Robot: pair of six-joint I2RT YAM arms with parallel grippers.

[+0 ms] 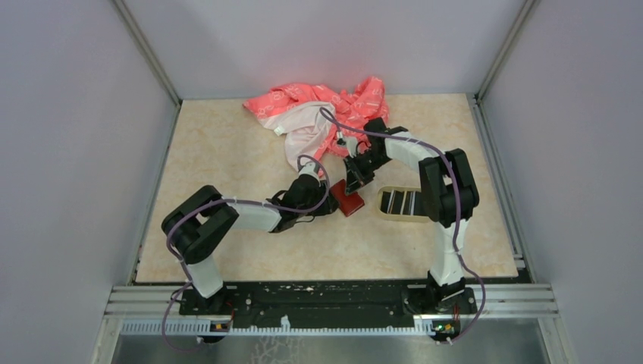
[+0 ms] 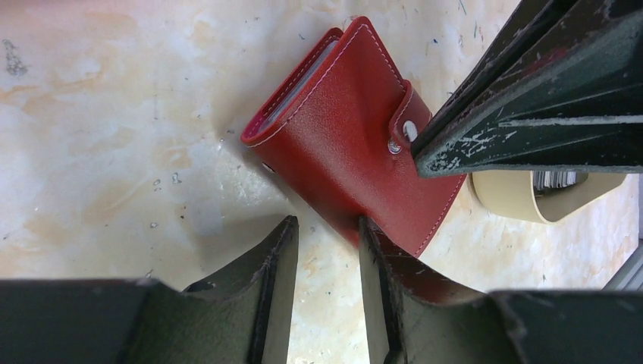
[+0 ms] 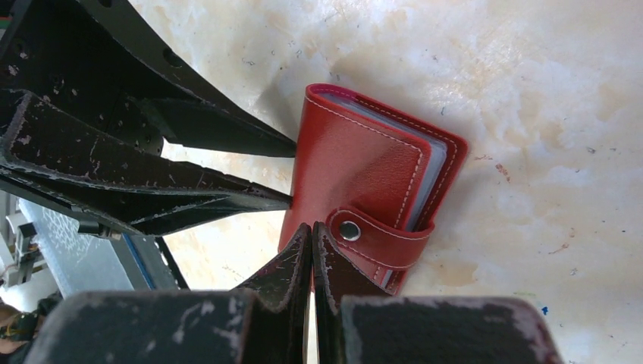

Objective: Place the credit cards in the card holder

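Observation:
A red leather card holder (image 1: 349, 200) lies folded on the table, with its strap (image 3: 383, 236) across the open side and clear sleeves showing at the edge. My left gripper is part open at the spine side; one fingertip overlaps the leather in its view, and nothing is gripped. In the right wrist view, the fingers (image 3: 258, 199) of that gripper meet the spine at two spots. Near the strap, the right gripper is shut with nothing showing between its tips. Loose cards appear as dark and white strips in a beige tray (image 1: 403, 220).
The tray stands right of the holder, partly under the right arm. A crumpled pink and white cloth (image 1: 326, 106) fills the back middle. Bare table (image 1: 341, 254) lies in front of the holder and at the left.

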